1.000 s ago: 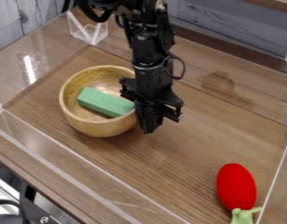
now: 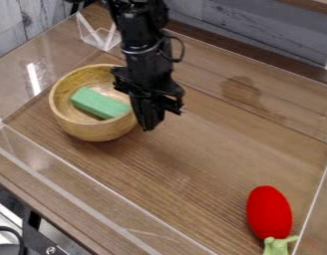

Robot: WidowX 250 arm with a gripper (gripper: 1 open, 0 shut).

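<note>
My black gripper [image 2: 145,115] is low over the table, just at the right side of a tan bowl [image 2: 73,126], its tip near or touching the rim. I see nothing held; its fingers look close together, but the view is too dark and small to be sure. In the bowl lies a green block [image 2: 97,103].
A red object [image 2: 269,211] with a green end lies at the front right. The wooden table [image 2: 213,164] is clear in the middle and back right. A clear plastic item is at the left edge.
The gripper has risen slightly and moved a little left since a second ago. The bowl has shifted left and up, with the green block in it.
</note>
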